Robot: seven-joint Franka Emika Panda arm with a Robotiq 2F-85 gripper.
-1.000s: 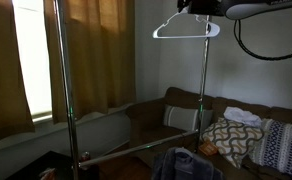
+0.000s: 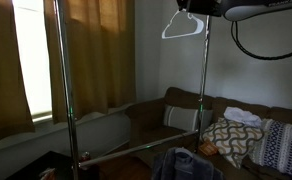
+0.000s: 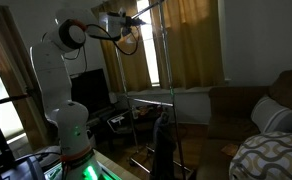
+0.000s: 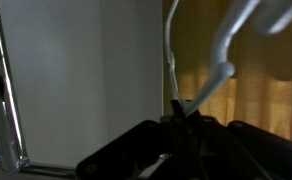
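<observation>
A white clothes hanger (image 2: 184,28) hangs at the top of the first exterior view, its upper part at the dark gripper (image 2: 189,6), which is partly cut off by the frame edge. Close up in the wrist view, the pale hanger (image 4: 224,70) runs down to the fingertips of my gripper, which is shut on it. A chrome garment rack (image 2: 68,90) stands around this area, with another upright to the right of the hanger. In the second exterior view, the arm (image 3: 68,38) reaches up high toward the rack's top; the hanger is hard to make out there.
A dark garment (image 2: 186,165) hangs low at the rack. Behind are a brown couch (image 2: 156,118) with patterned pillows (image 2: 232,136) and yellow-brown curtains (image 2: 98,55). The rack's lower bar (image 2: 136,150) crosses between the uprights.
The hanger has turned and tilted, so it looks narrower in the first exterior view. My gripper has shifted slightly with it; the rack and garment look unmoved.
</observation>
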